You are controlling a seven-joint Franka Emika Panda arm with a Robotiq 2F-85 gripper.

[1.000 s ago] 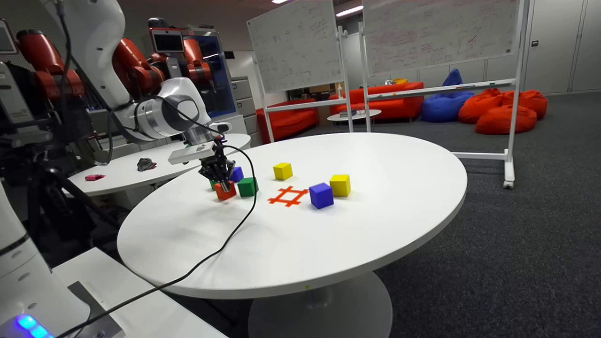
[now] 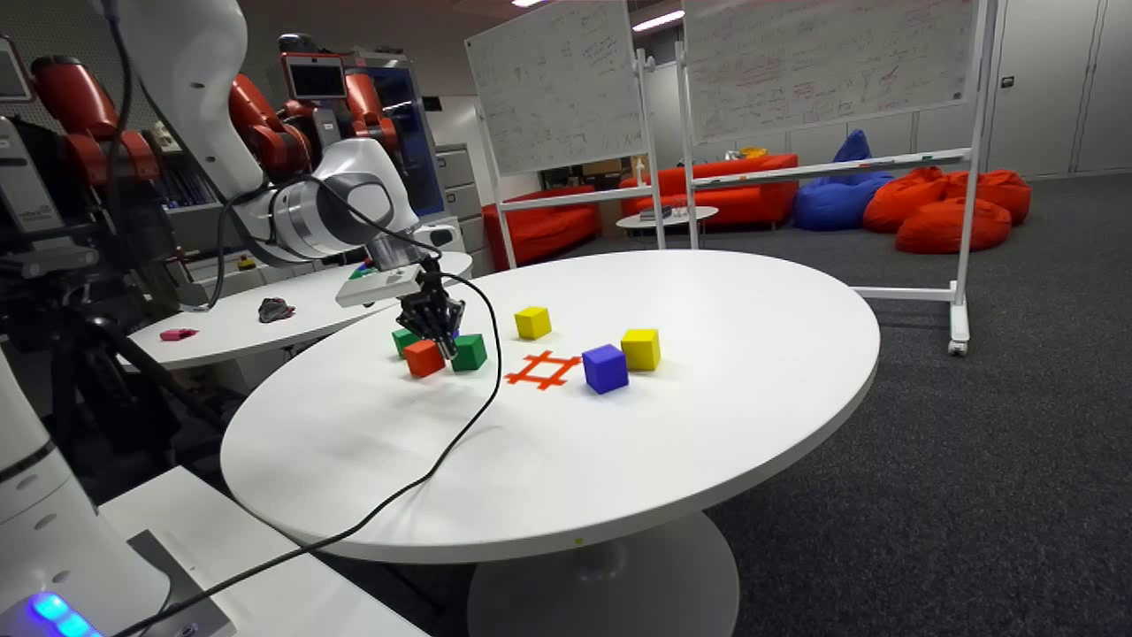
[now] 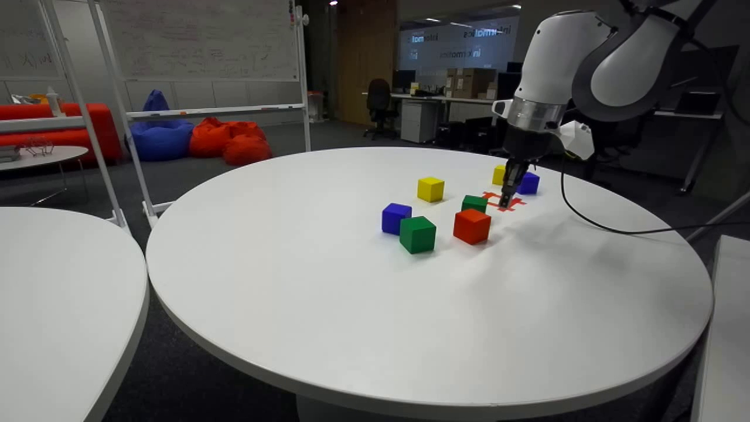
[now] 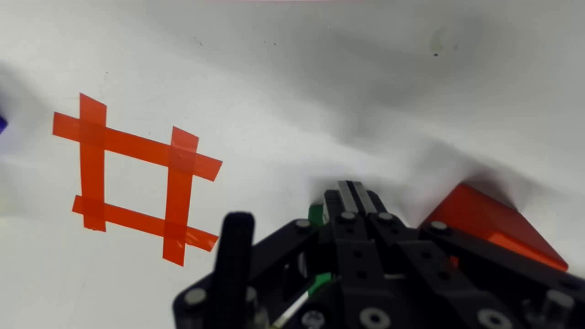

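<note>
My gripper is shut, and nothing shows between its fingers. It is low over the table, between a red cube (image 2: 425,359) and a green cube (image 2: 469,352). In the wrist view the green cube (image 4: 316,214) lies just left of the fingertips, mostly hidden by the gripper; it looks close against them, though contact is hard to make out. To their right is the red cube (image 4: 488,219), apart from them. A square of crossed orange-red tape (image 2: 544,370) marks the table beyond the green cube, with its middle empty.
By the tape are a blue cube (image 2: 605,368) and a yellow cube (image 2: 641,349). Another yellow cube (image 3: 430,189), a second blue cube (image 3: 394,218) and a second green cube (image 3: 418,235) stand elsewhere. A black cable (image 2: 456,446) hangs across the near side.
Seen from exterior view 1, the gripper has moved right, from in front of the red cube to beside the green one. That green cube and the red cube have stayed put.
</note>
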